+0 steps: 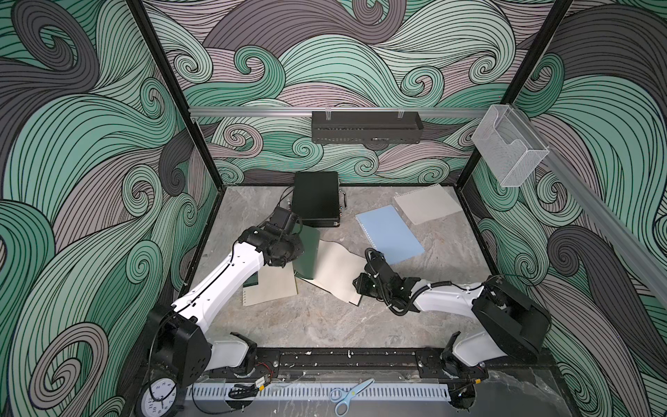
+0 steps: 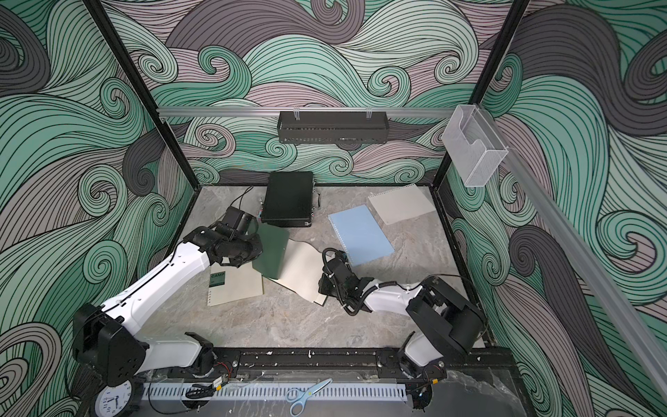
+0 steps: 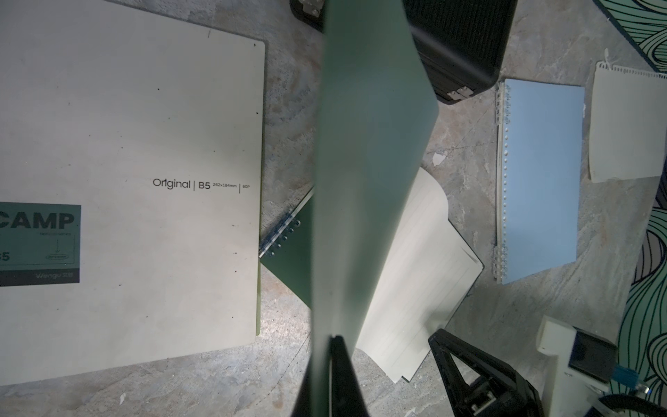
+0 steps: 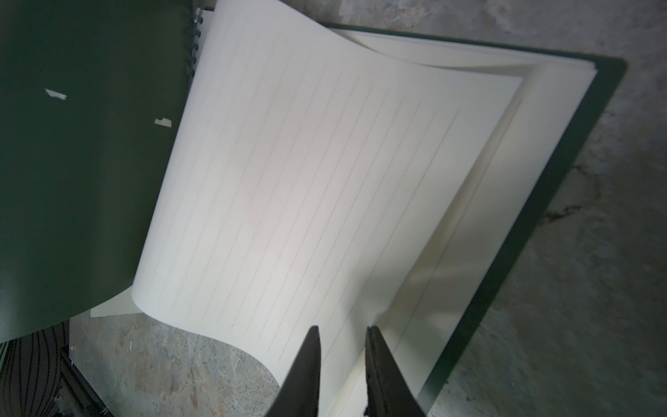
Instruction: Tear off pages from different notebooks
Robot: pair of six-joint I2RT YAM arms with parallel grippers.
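Note:
The green spiral notebook (image 4: 514, 229) lies open on the table, its lined page (image 4: 305, 173) bowed up and its free edge lifted off the sheets below. In the left wrist view, the notebook's green cover (image 3: 368, 139) stands raised, and my left gripper is shut on its edge. Over the notebook's right side, my right gripper has its fingers (image 4: 305, 361) part open, a gap still between them. The lifted page's edge runs down into that gap; whether the fingers touch it I cannot tell.
A cream CAMP notebook (image 2: 236, 285) lies to the left, under my left arm. Behind are a black case (image 1: 316, 198), a blue spiral notebook (image 1: 390, 232) and a pale sheet (image 1: 428, 203). The front of the table is bare.

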